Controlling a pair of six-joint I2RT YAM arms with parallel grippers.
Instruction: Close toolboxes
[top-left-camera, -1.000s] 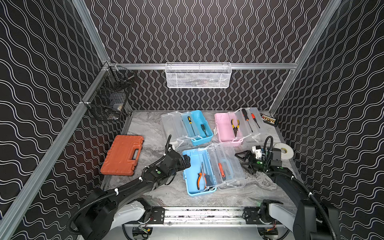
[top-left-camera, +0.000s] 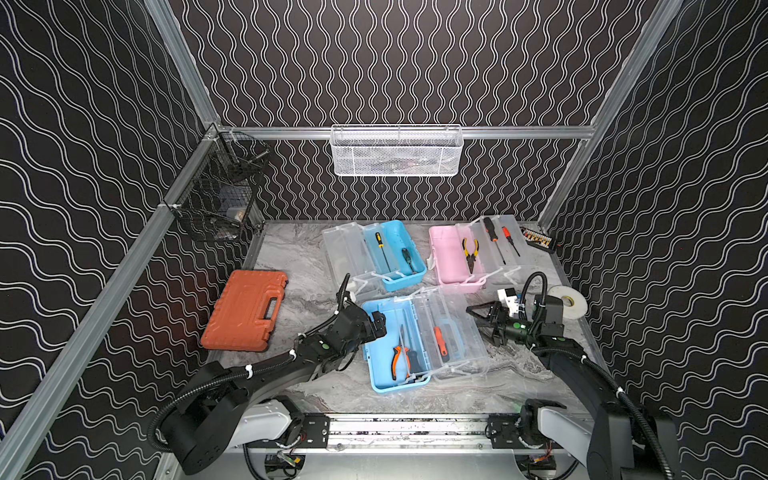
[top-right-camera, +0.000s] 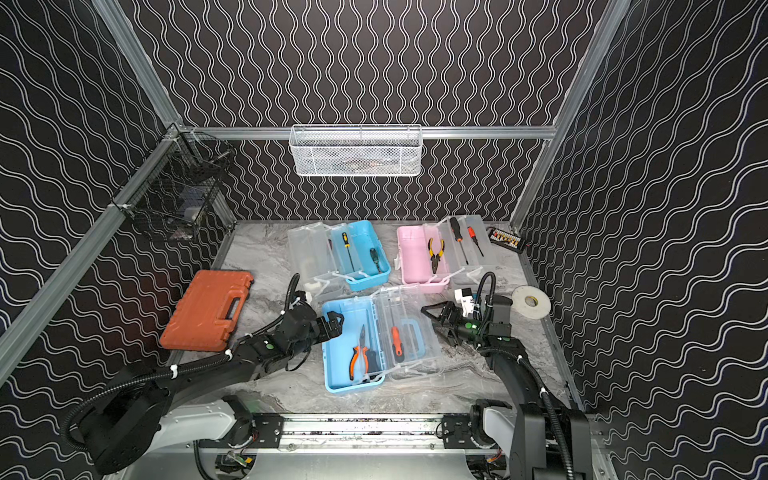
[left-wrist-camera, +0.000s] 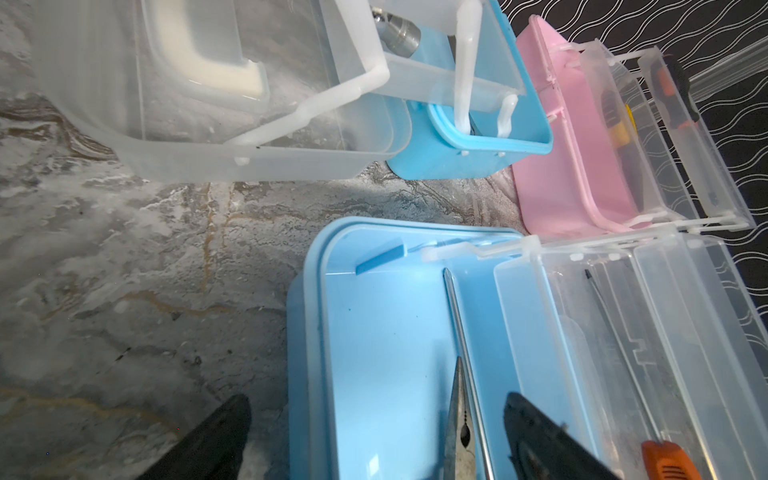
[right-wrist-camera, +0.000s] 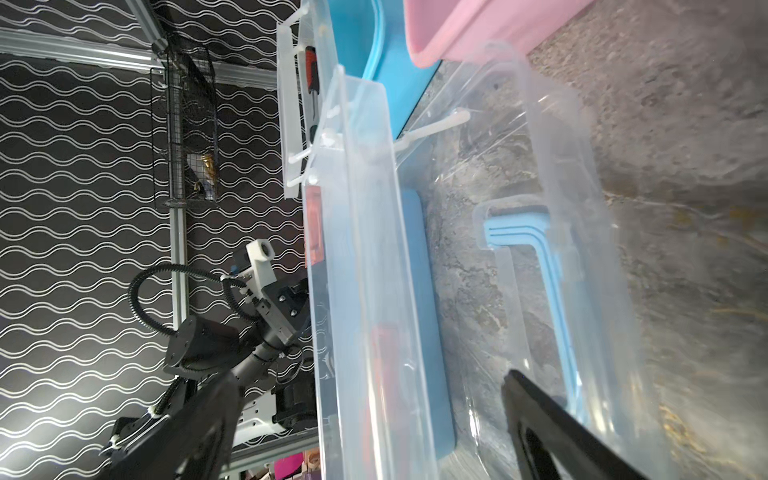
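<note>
The near blue toolbox stands with its clear lid folded out to the right; orange-handled pliers lie inside. At its left wall is my left gripper, open, one finger over the table and the other over the box interior. Beside the lid's outer right edge, my right gripper is open too; the right wrist view shows the lid's clear outer wall close by, and I cannot tell whether it touches. Behind, the other blue toolbox and the pink toolbox are also open.
An orange case lies at the left and a tape roll at the right. A small bit set sits in the back right corner. The far toolboxes stand close behind the near one.
The near blue toolbox has shifted slightly left. My left gripper has edged right against its left side, and my right gripper has moved slightly left toward the lid.
</note>
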